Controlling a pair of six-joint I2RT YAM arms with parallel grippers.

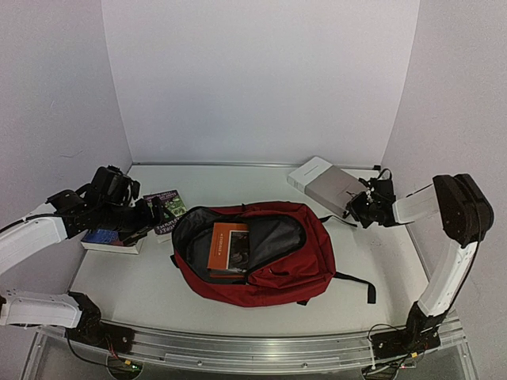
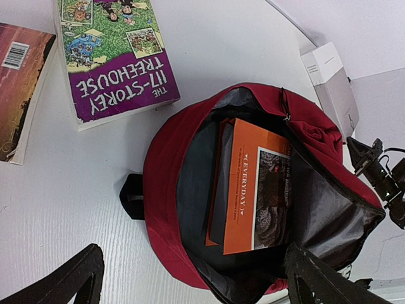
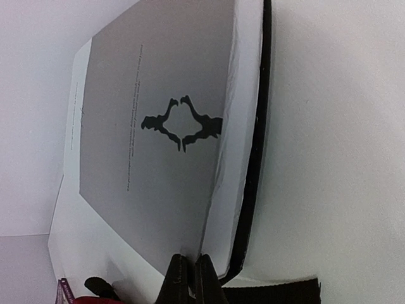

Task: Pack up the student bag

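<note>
The red backpack (image 1: 309, 273) lies unzipped mid-table, its mouth upward; an orange book (image 1: 220, 249) stands inside with another beside it. At the back right is a thick grey book with a white band (image 1: 329, 184). My right gripper is at its near corner, fingers close together and overlapping the cover edge; whether any of it is pinched between them is unclear. On the left, my left gripper hangs open and empty, facing the bag. Beyond the bag's left side lies the Treehouse book (image 2: 117, 63).
Another book (image 1: 115, 244) lies beneath the left arm at the table's left edge. Black straps (image 1: 356, 279) trail from the bag's right side. Bare table shows along the front and at the right.
</note>
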